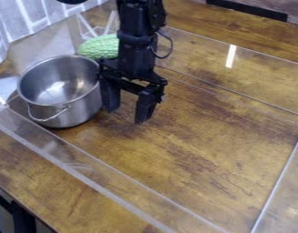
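Observation:
My gripper (127, 102) hangs low over the wooden table, just right of a steel pot (64, 84) with a wire handle. Its two dark fingers stand apart, one near the pot's rim and one to the right, with nothing visible between them. Behind it, a bumpy, pale green bitter melon (97, 47) lies beside the pot, partly hidden by the arm.
The wooden table (212, 146) is clear to the right and in front. A clear plastic sheet or panel lines the left and front edges, and a pale patterned cloth (24, 27) is at the back left.

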